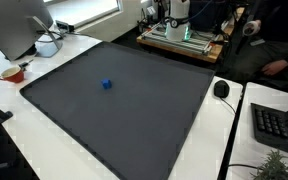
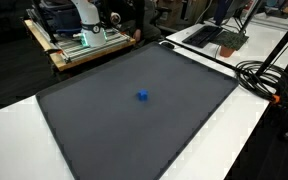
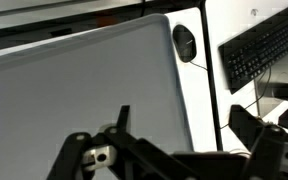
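A small blue cube [image 1: 106, 84] lies on the dark grey mat near its middle in the first exterior view. The same blue cube [image 2: 142, 95] appears near the middle of the mat in the second exterior view. The wrist view looks down on a bare part of the mat, with no cube in sight. There my gripper stands open, its dark fingers wide apart and nothing between them. Neither exterior view shows the gripper.
The grey mat [image 1: 124, 110] is otherwise clear. Beyond its edge, a black mouse [image 3: 185, 42] and a keyboard [image 3: 261, 48] lie on the right in the wrist view. A red cup [image 1: 12, 74] stands at the left, and coiled black cable [image 2: 266, 78] lies beside the mat.
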